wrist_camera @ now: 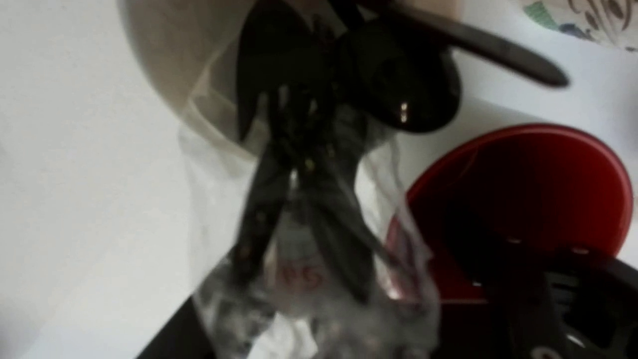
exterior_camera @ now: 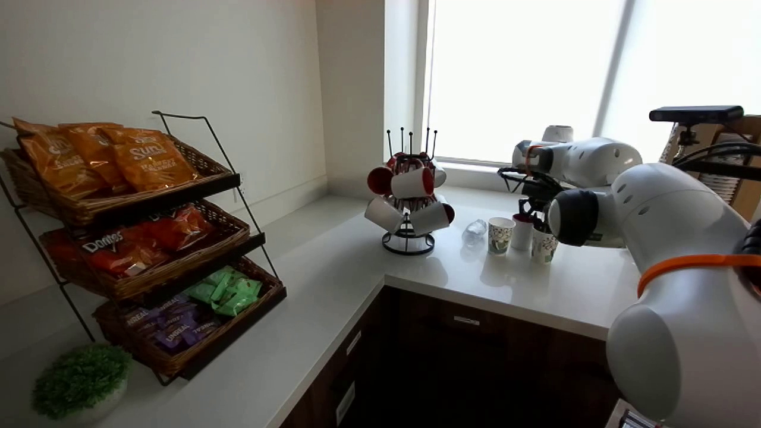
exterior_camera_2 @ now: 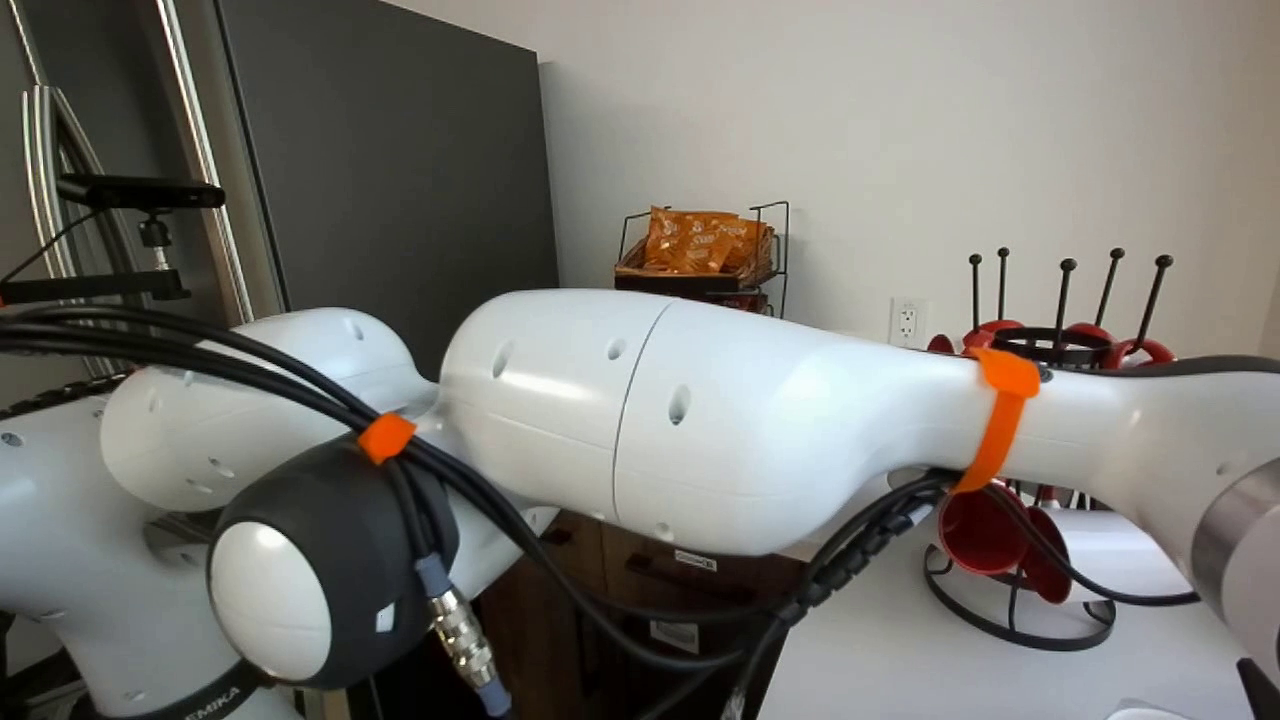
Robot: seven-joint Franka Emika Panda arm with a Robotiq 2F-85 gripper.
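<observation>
In the wrist view, a blurred clear plastic wrapper (wrist_camera: 221, 299) fills the middle, with dark utensil shapes and something white showing through it. Black spoons (wrist_camera: 398, 78) stand by a pale round cup rim (wrist_camera: 167, 72) at the top. A mug with a red inside (wrist_camera: 562, 179) opens at the right. Dark parts of my gripper (exterior_camera: 531, 204) flank the wrapper below; whether they grip it is unclear. In exterior view 1 the gripper is above the white mug (exterior_camera: 521, 235), between two patterned paper cups (exterior_camera: 500, 239) (exterior_camera: 544, 246); its fingertips are hard to make out.
A rack of mugs (exterior_camera: 410, 184) stands left of the cups, with a crumpled clear plastic item (exterior_camera: 474, 234) between them. Snack baskets (exterior_camera: 207, 274) and a plant (exterior_camera: 82, 381) occupy the left counter. Open counter (exterior_camera: 324, 242) lies between the snacks and the mug rack.
</observation>
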